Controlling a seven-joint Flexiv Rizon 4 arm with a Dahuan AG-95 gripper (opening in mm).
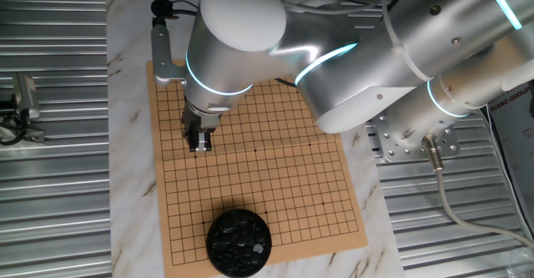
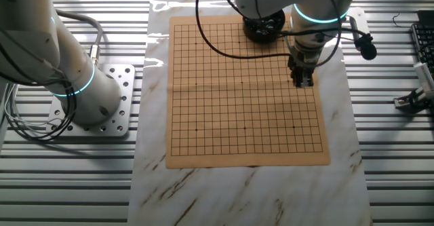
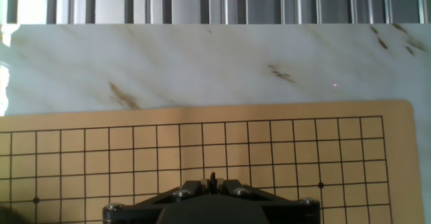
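Observation:
Over the wooden Go board point(image 1: 292, 178), near its edge away from the arm's base, my gripper point(image 1: 200, 143) points downward. From the wrist, the gripper has its fingertips drawn close together on a thin dark piece point(image 3: 213, 181), which looks like a black Go stone seen edge-on. Whether that piece touches the board cannot be told. A round black bowl point(image 1: 211, 246) filled with black stones point(image 1: 238, 240) rests on the board near one side, apart from the gripper. In the second exterior view the arm's cable crosses in front of the bowl point(image 2: 264, 37).
The board lies on a white marbled tabletop point(image 1: 133, 194) with ribbed metal panels point(image 1: 54, 203) on either side. No stones lie on the visible grid, so most of it is clear. A loose black cable point(image 2: 198, 22) loops from the arm over the board.

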